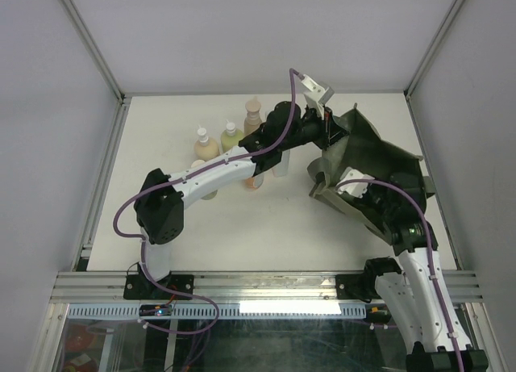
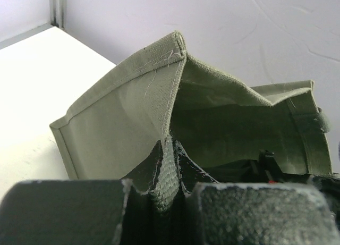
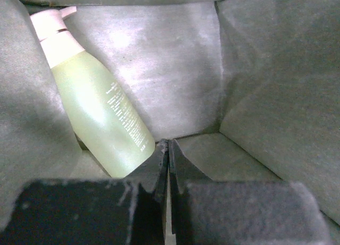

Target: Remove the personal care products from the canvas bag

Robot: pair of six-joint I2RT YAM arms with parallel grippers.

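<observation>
The grey-green canvas bag [image 1: 379,149] lies on the right of the table with its mouth held up. My left gripper is shut on the bag's rim [image 2: 166,176]. Inside the bag, a pale green pump bottle [image 3: 101,109] with a pinkish-white cap leans at the left of the right wrist view, its base toward the fingers. My right gripper is shut with its fingertips together and nothing between them; the bottle rests outside them, just to the left. From the top view, the right gripper's tips and the bottle are hidden by the arm and bag.
Several bottles stand on the table left of the bag, among them a beige one [image 1: 206,146], a green one [image 1: 231,135] and a tall tan one [image 1: 253,118]. The left arm [image 1: 218,177] crosses above some of them. The table's front left [image 1: 201,243] is bare.
</observation>
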